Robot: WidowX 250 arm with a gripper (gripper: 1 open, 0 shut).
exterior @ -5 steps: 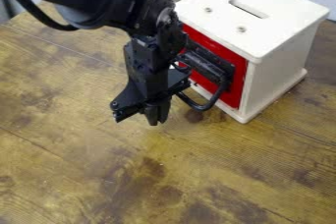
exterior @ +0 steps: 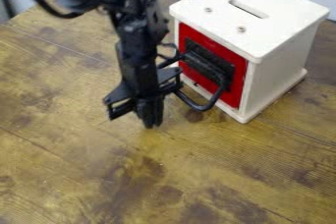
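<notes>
A white box [exterior: 282, 61] with a slot and screws on top stands at the right. Its red front panel [exterior: 230, 93] carries a black fitting [exterior: 207, 63]. My black gripper [exterior: 149, 115] hangs low over the wood table just left of the panel, fingertips pointing down. Whether the fingers are apart or together is hard to tell, and I see nothing held between them. A black handle curves out from the box front toward the gripper.
The wooden table [exterior: 79, 159] is clear in the lower half and at the left. A pale wall or edge lies along the back.
The arm has shifted left, away from the box, uncovering more of the red panel and black fitting. The gripper's tips sit slightly left of and lower than before.
</notes>
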